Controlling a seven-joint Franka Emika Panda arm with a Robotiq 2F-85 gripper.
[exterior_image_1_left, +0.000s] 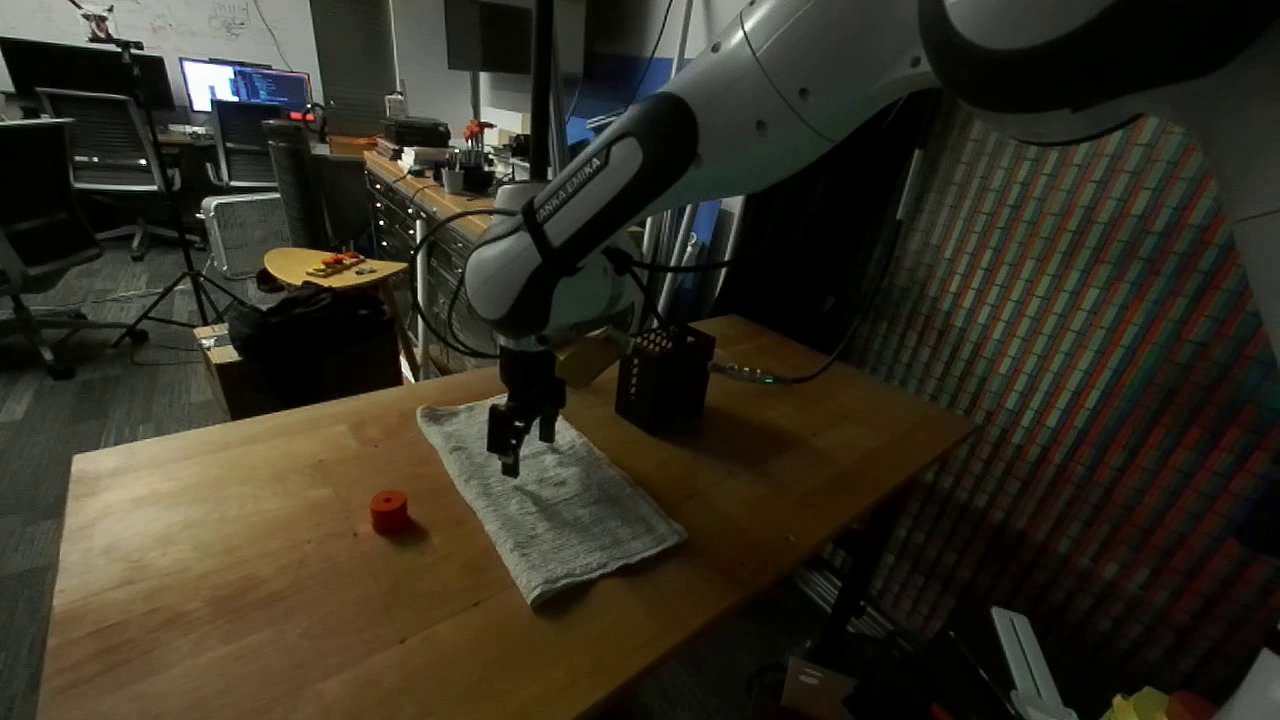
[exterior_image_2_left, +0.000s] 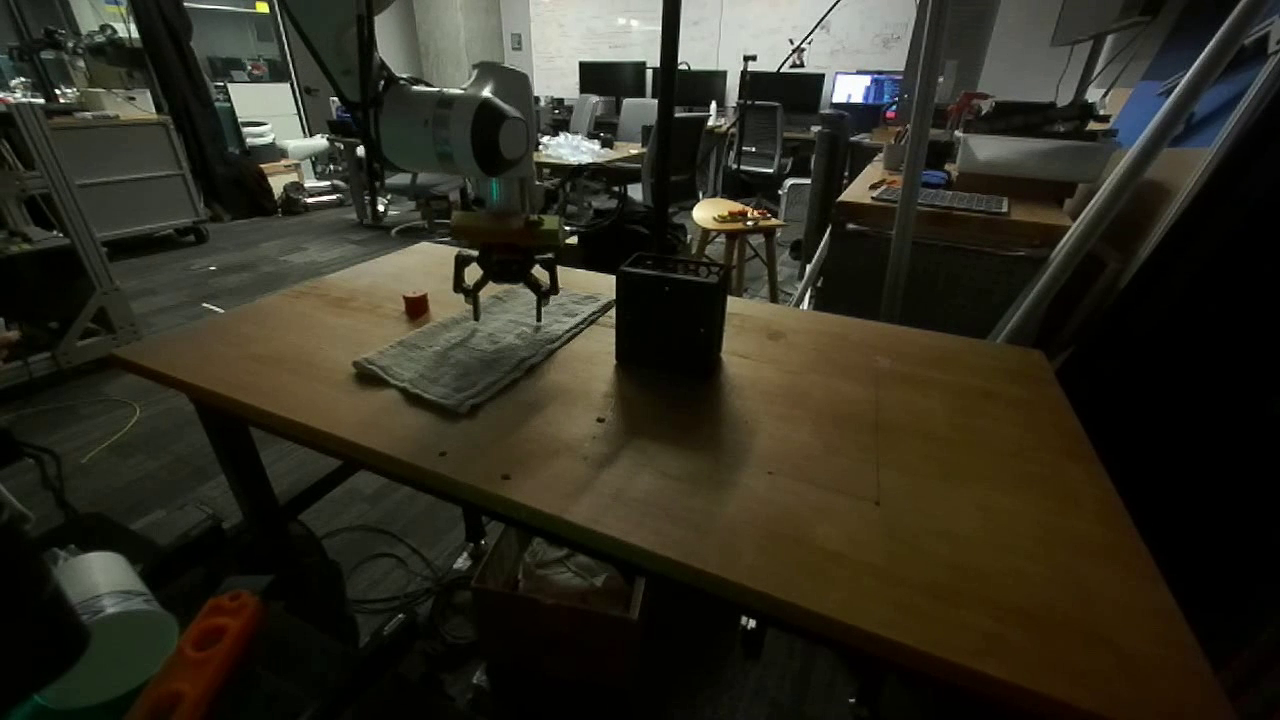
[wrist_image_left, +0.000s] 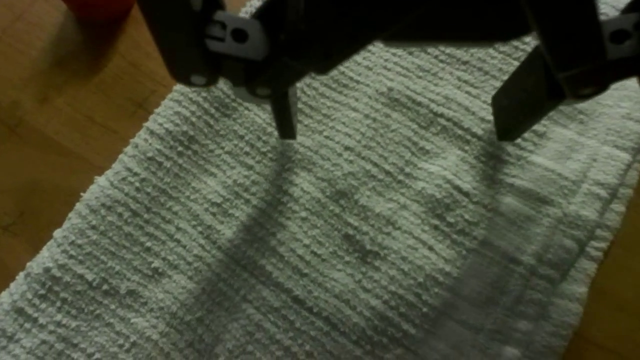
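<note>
A light grey ribbed towel (exterior_image_1_left: 564, 510) lies flat on the wooden table, and its weave fills most of the wrist view. Over it hangs my gripper, open, its two fingers wide apart and only towel visible beneath the gap. In exterior view 2 the gripper (exterior_image_2_left: 507, 314) hangs above the towel (exterior_image_2_left: 480, 360). To one side of the towel, on bare wood, sits a small red cylinder (exterior_image_1_left: 389, 512). Only its lower edge shows at the top left of the wrist view, as a red shape (wrist_image_left: 99, 7).
A black perforated box (exterior_image_2_left: 669, 314) stands upright on the table near the towel's far end. Bare tabletop (exterior_image_2_left: 912, 480) stretches out beyond the box, and more clear wood (exterior_image_1_left: 228, 576) surrounds the red cylinder.
</note>
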